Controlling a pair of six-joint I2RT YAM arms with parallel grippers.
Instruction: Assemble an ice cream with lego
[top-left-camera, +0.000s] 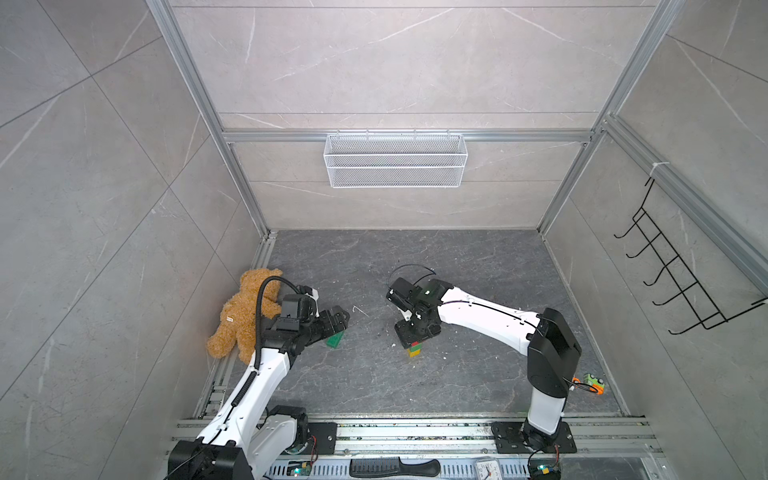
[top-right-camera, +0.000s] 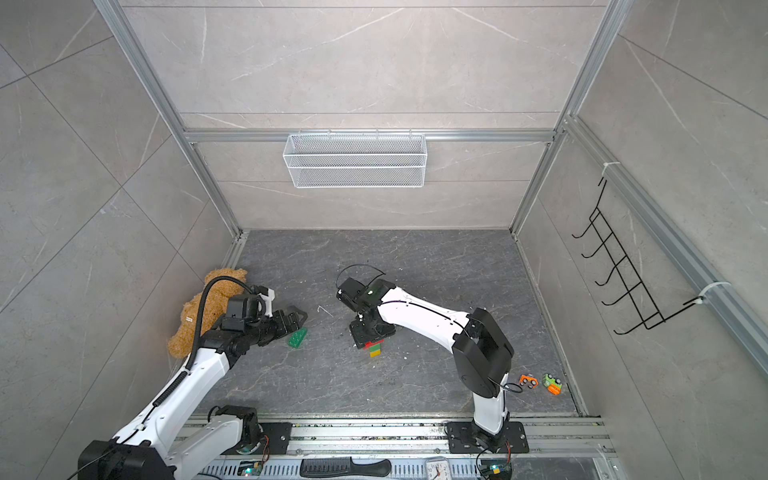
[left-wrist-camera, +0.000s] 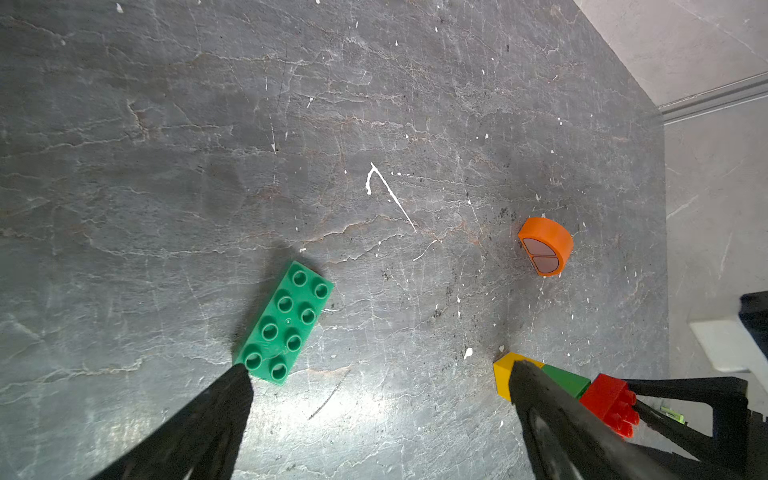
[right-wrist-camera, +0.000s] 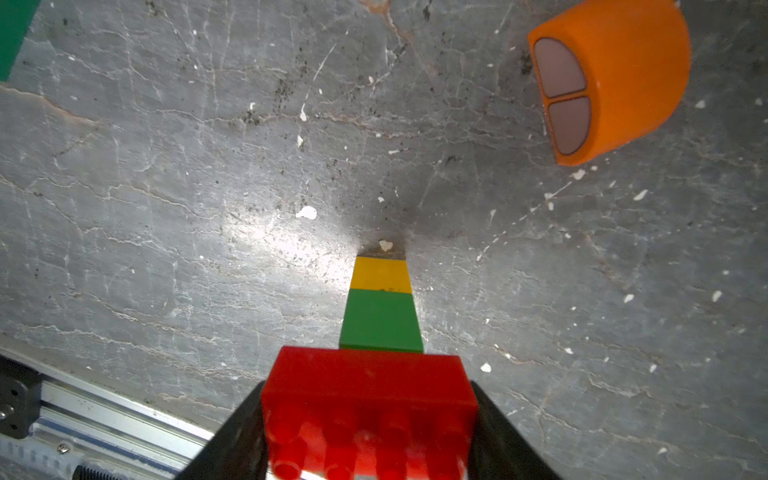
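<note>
My right gripper is shut on a wide red brick, studs facing the wrist camera. Below that brick in line are a green brick and a yellow brick; the three look like one column in the left wrist view, though whether red is pressed fully onto green I cannot tell. My left gripper stands open and empty over the floor. Close to its left finger in that view lies a long green studded brick. An orange rounded block with a grey two-part mark rests apart on the floor.
A teddy bear leans by the left wall, behind the left arm. Small orange and green toys lie near the right front corner. The far floor is clear.
</note>
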